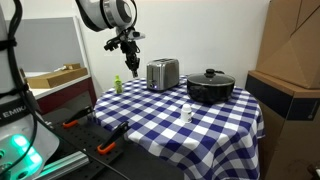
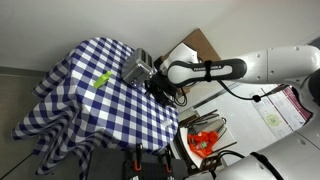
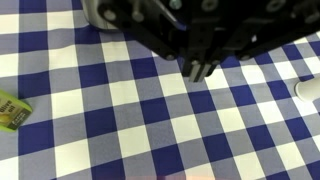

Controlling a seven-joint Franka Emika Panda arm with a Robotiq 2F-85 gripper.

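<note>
My gripper is shut, and nothing shows between its fingertips. In exterior view 1 the gripper (image 1: 136,75) hangs above the table, left of the silver toaster (image 1: 163,74). A small green-yellow item (image 1: 118,85) stands near the table's left end; the wrist view has the green packet (image 3: 12,111) at its left edge, apart from the gripper. A black lidded pot (image 1: 211,87) sits to the right of the toaster. Toward the front stands a small white item (image 1: 186,115), which the wrist view catches as a white object (image 3: 308,90) at the right.
A blue-and-white checked cloth (image 1: 150,112) covers the table, and its middle is clear. Cardboard boxes (image 1: 284,95) rise at the right. The toaster and pot are the tall things near the gripper.
</note>
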